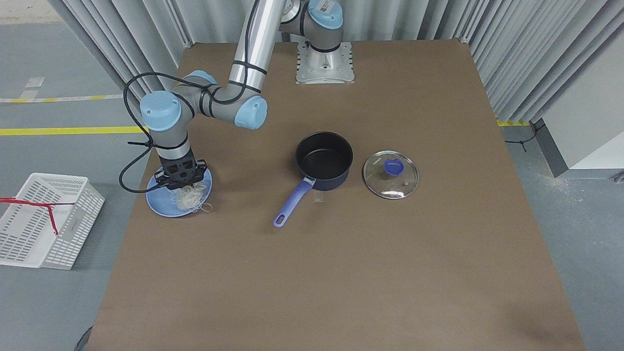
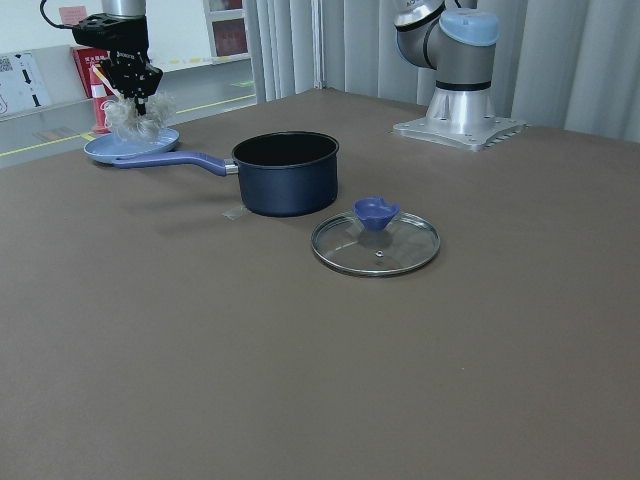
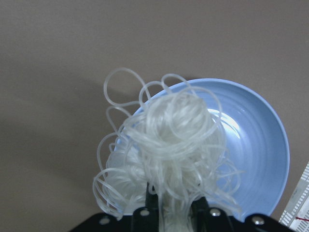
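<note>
My gripper (image 1: 181, 178) is low at the blue plate (image 1: 158, 204), over a tangle of clear noodle-like strands (image 1: 193, 199). In the wrist view the strands (image 3: 174, 135) rise between the dark fingers, with loops spilling over the rim of the plate (image 3: 256, 145); whether the fingers are shut on them I cannot tell. A navy saucepan (image 1: 324, 155) with a purple handle stands right of the plate, and its glass lid (image 1: 390, 184) lies apart further right.
The arm's base (image 1: 324, 70) is at the back. A white basket (image 1: 82, 234) sits on the floor left of the table. The front and right of the table are clear.
</note>
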